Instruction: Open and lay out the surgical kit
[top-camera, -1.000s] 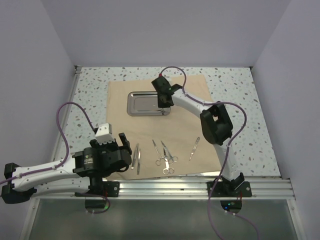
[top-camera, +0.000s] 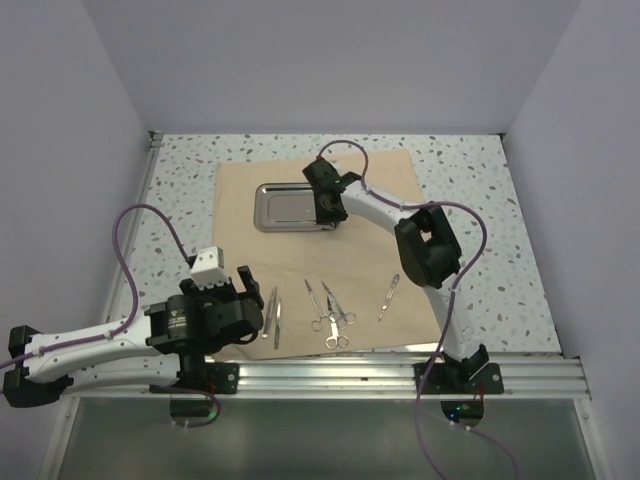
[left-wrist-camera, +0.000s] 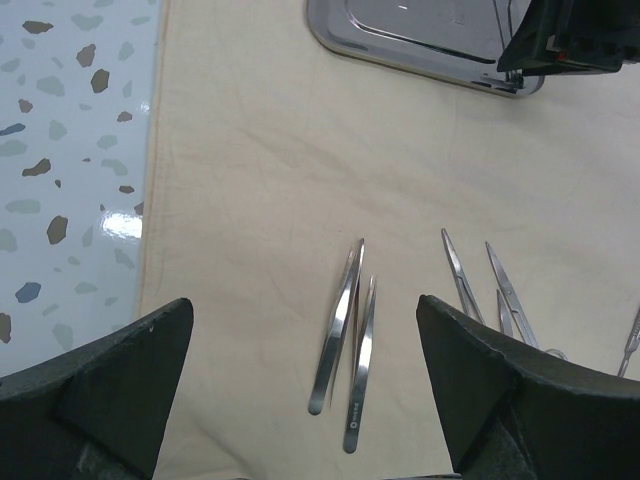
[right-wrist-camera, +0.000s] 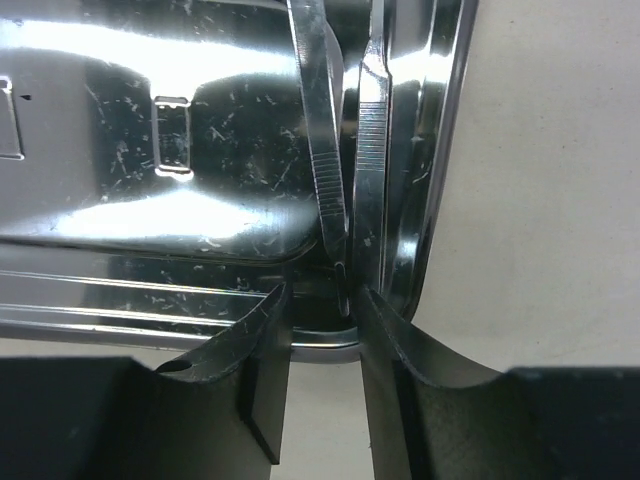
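Note:
A steel tray (top-camera: 285, 206) lies at the back of the beige cloth. My right gripper is down at the tray's near right corner, its fingers part open, close by two slim metal instruments, a scalpel handle (right-wrist-camera: 372, 150) and another flat one (right-wrist-camera: 325, 170); whether it touches them I cannot tell. My left gripper hangs open above tweezers (left-wrist-camera: 360, 380) at the cloth's front left. Scissors (top-camera: 333, 335) lie front centre, and a slim instrument (top-camera: 388, 297) lies to their right.
The cloth (top-camera: 250, 260) is clear between the tray and the front instruments. Speckled table (top-camera: 480, 290) shows around the cloth.
My right gripper has moved toward the near side, over the tray's right end. The left arm is still.

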